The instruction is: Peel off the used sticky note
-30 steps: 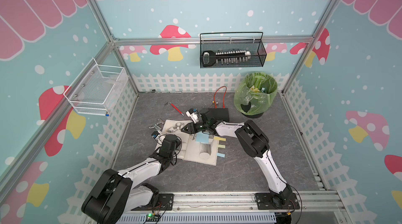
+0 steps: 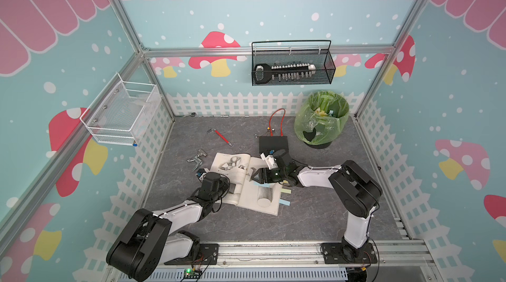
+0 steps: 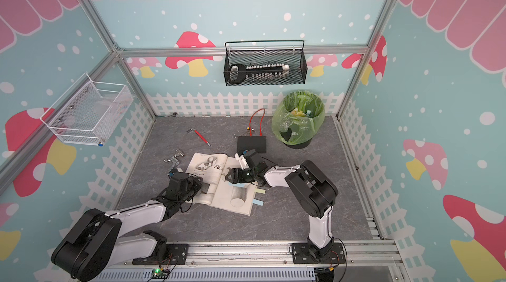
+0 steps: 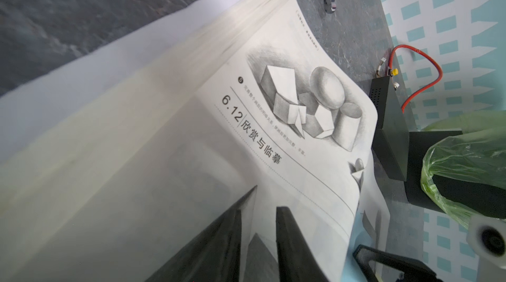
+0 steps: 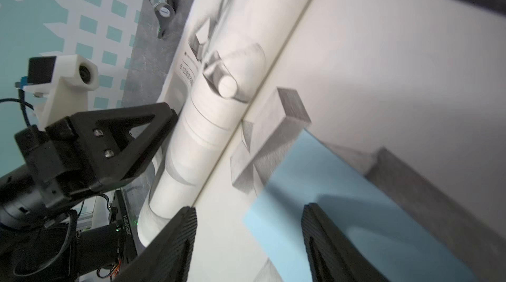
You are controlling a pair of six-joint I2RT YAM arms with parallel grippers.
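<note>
An open sketch book (image 2: 253,197) lies on the grey table, with blue and green tabs at its right edge. A blue sticky note (image 5: 348,218) lies on the right page. My right gripper hovers over the note's left corner, fingers apart with nothing visible between them. My left gripper is over the left page, below the 6.12 heading, its fingertips apart with only paper visible beneath. In the right wrist view the left page bows up into a curl.
A bin with a green liner (image 2: 321,118) stands back right. A black box (image 2: 273,144), a red-handled tool (image 2: 221,137) and metal fittings (image 2: 199,158) lie around the book. The front table is clear.
My right gripper has moved right and toward the front, over the blue note. The left arm shifted slightly. The book has shifted slightly toward the front right.
</note>
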